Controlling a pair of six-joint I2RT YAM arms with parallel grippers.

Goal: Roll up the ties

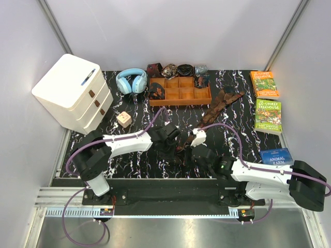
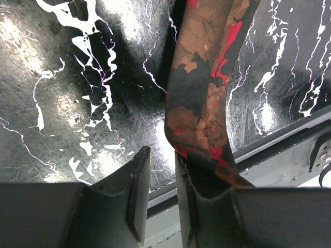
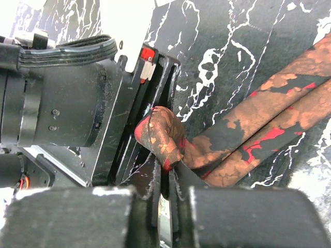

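A long brown, red and dark tie (image 1: 217, 108) runs diagonally from right of the tray towards my grippers. In the right wrist view, its near end makes a bunched fold (image 3: 161, 135) narrowing into my right gripper, which is shut on it. Close against that fold is my left gripper (image 1: 176, 144). Its two fingertips (image 2: 145, 152) stand narrowly apart in the left wrist view; the tie (image 2: 199, 103) passes along the right finger, and no cloth shows in the gap. Whether it grips any cloth is hidden.
An orange compartment tray (image 1: 181, 103) stands at the back, with a rolled tie (image 1: 156, 91) on its left and another (image 1: 201, 81) at its right. Headphones (image 1: 124, 85), a wooden block (image 1: 123, 119), white drawers (image 1: 72, 93) and books (image 1: 268, 114) line the sides.
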